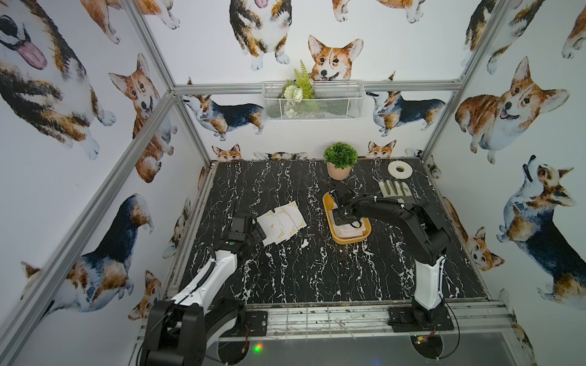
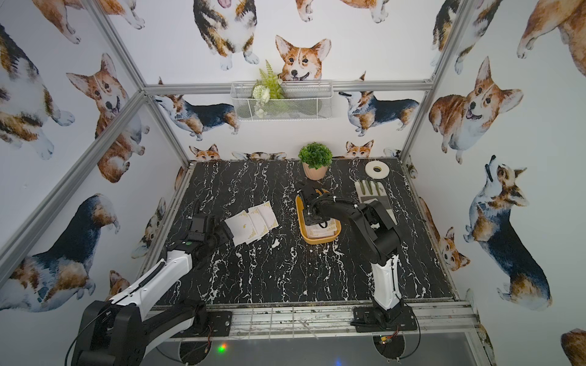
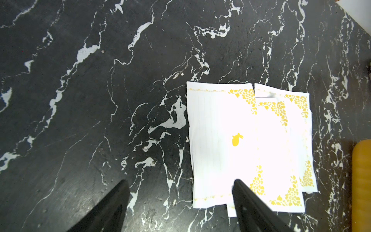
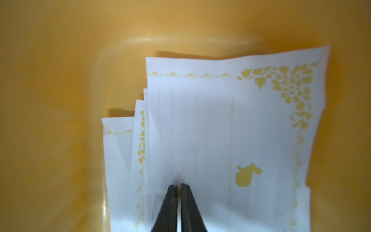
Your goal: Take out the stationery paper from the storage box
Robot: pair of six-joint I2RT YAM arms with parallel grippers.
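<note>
Several white stationery sheets with yellow print [image 4: 262, 139] lie stacked inside the yellow storage box [image 4: 61, 58]. My right gripper reaches down into the box, shut, its tips at the top sheet's surface; whether paper is pinched between them cannot be seen. In the outer views the arm hides part of the box. A fanned group of sheets [image 3: 216, 143] lies on the dark table left of the box. My left gripper hangs open above the table beside those sheets, with nothing between its fingers.
A potted plant [image 1: 340, 157] stands behind the box. A white tape roll [image 1: 399, 169] and a grey tray with green items [image 1: 396, 190] are at back right. The table's back left and front are clear. A wire basket [image 1: 314, 106] hangs on the back rail.
</note>
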